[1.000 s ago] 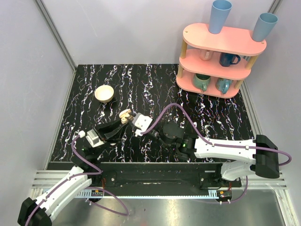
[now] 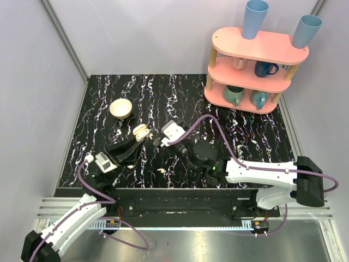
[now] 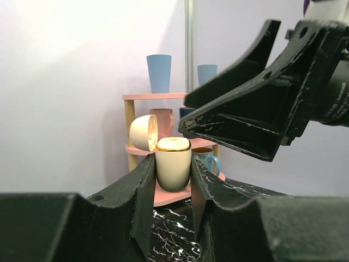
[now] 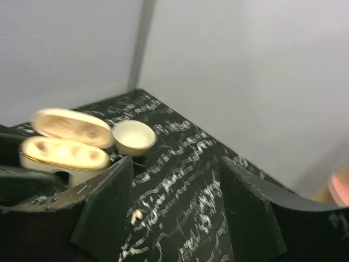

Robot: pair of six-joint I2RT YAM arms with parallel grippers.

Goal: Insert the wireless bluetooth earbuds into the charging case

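Note:
My left gripper [image 2: 143, 136] is shut on the cream charging case, whose hinged lid stands open; the right wrist view shows the tray [image 4: 64, 154] with its two hollows, somewhat blurred. My right gripper [image 2: 160, 141] is apart from the case, just right of it, its fingers spread with nothing seen between them. Small pale pieces, likely earbuds [image 4: 136, 216], lie on the black marble table below, also visible in the top view [image 2: 161, 170].
A cream bowl [image 2: 120, 108] sits at the back left. A pink three-tier shelf [image 2: 258, 46] with cups and mugs stands at the back right. The table's back middle is clear.
My right gripper has drawn back to the right, away from the case. The left gripper with the case has shifted slightly left.

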